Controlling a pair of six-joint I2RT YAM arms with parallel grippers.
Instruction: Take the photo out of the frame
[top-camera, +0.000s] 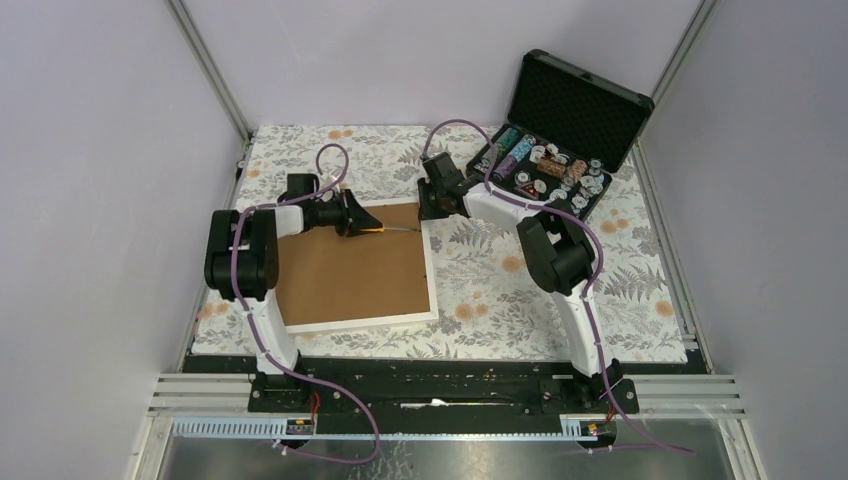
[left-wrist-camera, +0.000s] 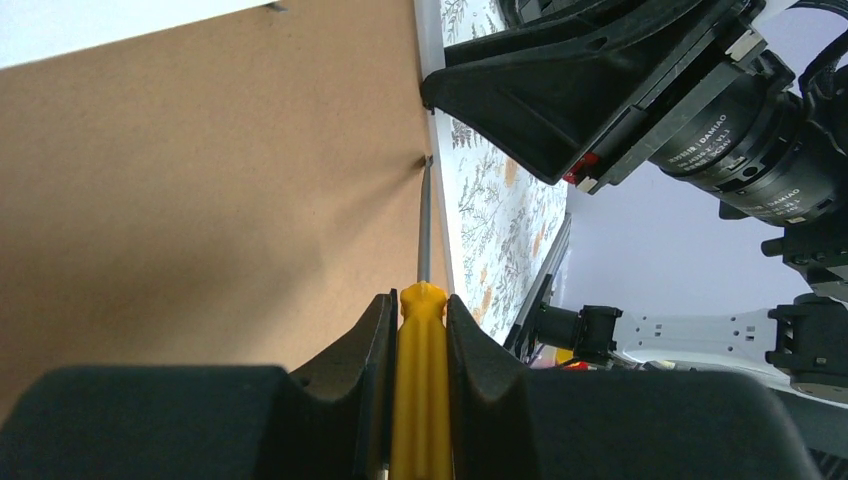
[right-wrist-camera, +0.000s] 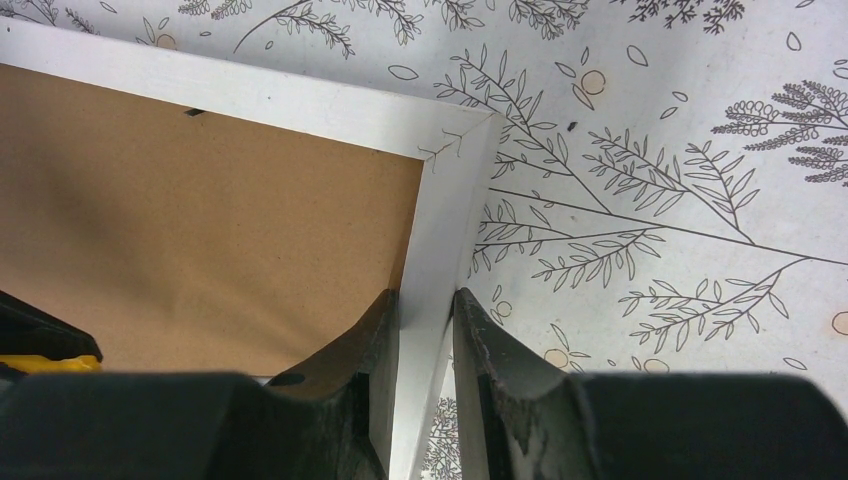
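Note:
The photo frame lies back side up, its white border around a brown backing board. My left gripper is shut on the yellow handle of a screwdriver, whose shaft reaches over the board. The shaft's end meets or hovers at a small dark tab on the inner edge of the right border; contact cannot be judged. My right gripper is shut on that same right border, near the far corner, one finger inside and one outside. Other dark tabs show at the far border. The photo is hidden.
An open black case with poker chips stands at the back right, behind the right arm. The patterned tabletop right of the frame is clear. The two grippers are close together near the frame's far right corner.

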